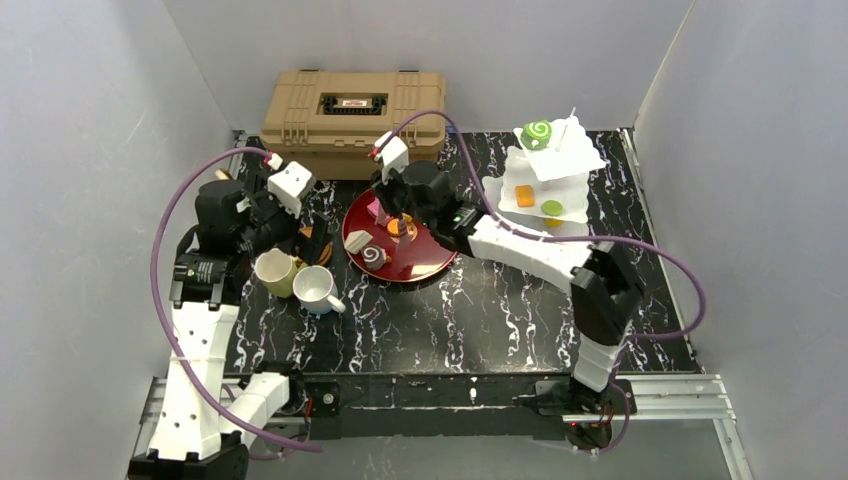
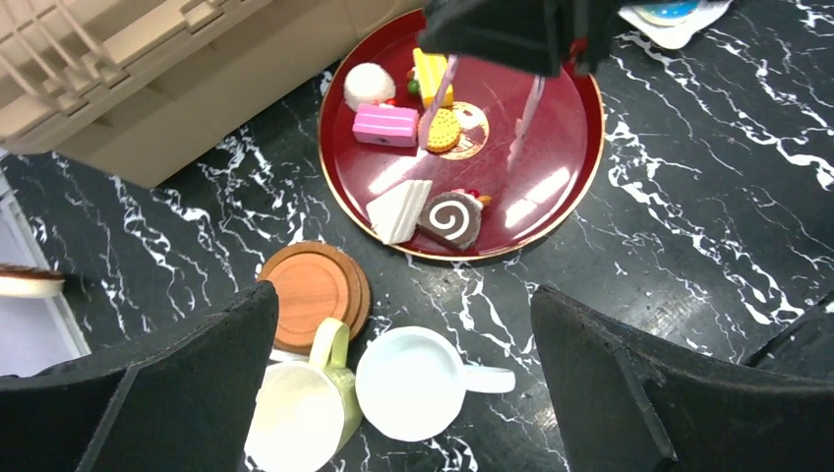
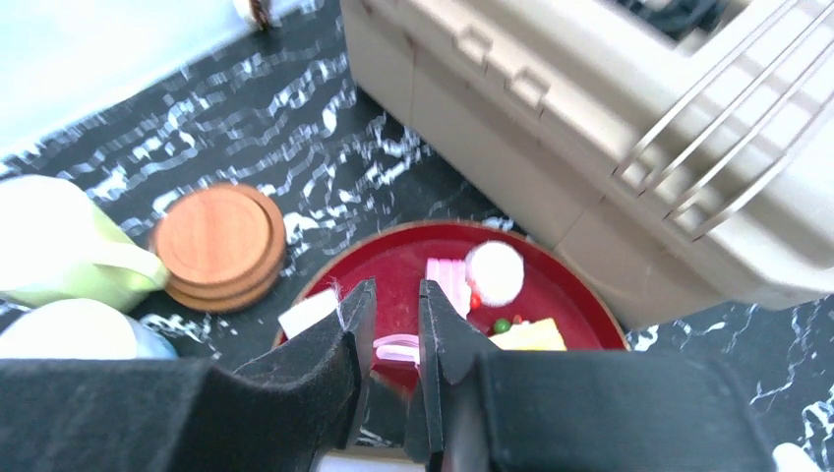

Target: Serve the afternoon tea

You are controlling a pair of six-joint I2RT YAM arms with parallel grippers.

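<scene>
A red tray (image 2: 531,197) holds a sandwich wedge (image 2: 398,211), chocolate roll (image 2: 449,224), pink cake (image 2: 384,125), yellow items and a white ball (image 2: 370,87). My right gripper is over it, shut on pale pink tongs (image 2: 527,118), whose arms hang down. My left gripper (image 1: 312,238) stands open left of the tray, above the wooden coasters (image 2: 303,290), a green mug (image 2: 295,413) and a white mug (image 2: 409,382). Nothing shows between its fingers.
A tan case (image 1: 353,120) borders the tray at the back. A white tiered stand (image 1: 560,160) with sweets is at the back right. The front middle and right of the counter are clear.
</scene>
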